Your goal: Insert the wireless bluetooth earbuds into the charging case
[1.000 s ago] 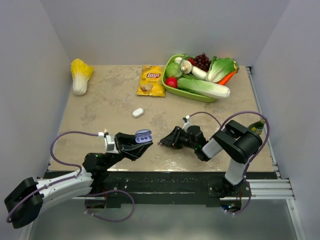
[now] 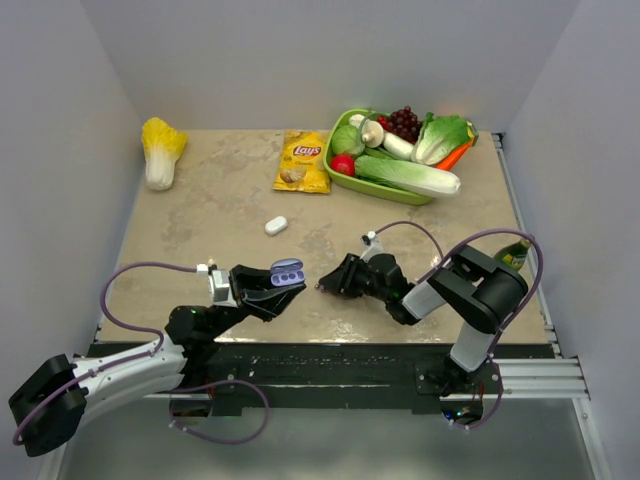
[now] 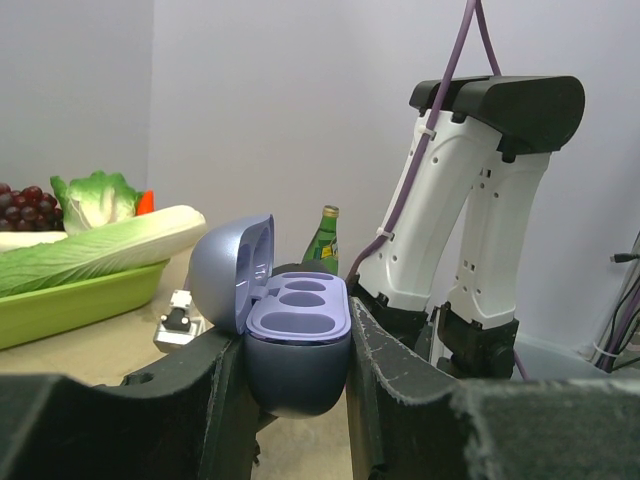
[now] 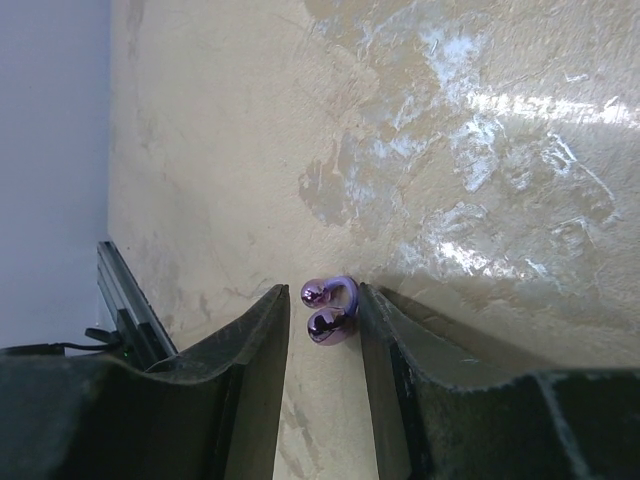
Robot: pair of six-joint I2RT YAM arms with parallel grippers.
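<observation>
The lilac charging case (image 3: 297,355), lid raised and earbud slots visible, is held upright between the fingers of my left gripper, above the table's front left in the top view. A small purple-and-metallic earbud piece (image 4: 330,322) lies on the table between the fingertips of my right gripper, which is low over the surface and part open. Whether it is one earbud or two is hard to tell. The fingers seem not closed on it.
A white oval object (image 2: 276,225) lies mid-table. A chips bag (image 2: 300,160), a green basket (image 2: 392,195) of vegetables and a cabbage (image 2: 161,160) stand at the back; a bottle (image 2: 513,255) is at the right. The table (image 2: 180,230) is clear centre-left.
My right gripper has shifted very slightly to the left in the top view. The left gripper and case are unchanged.
</observation>
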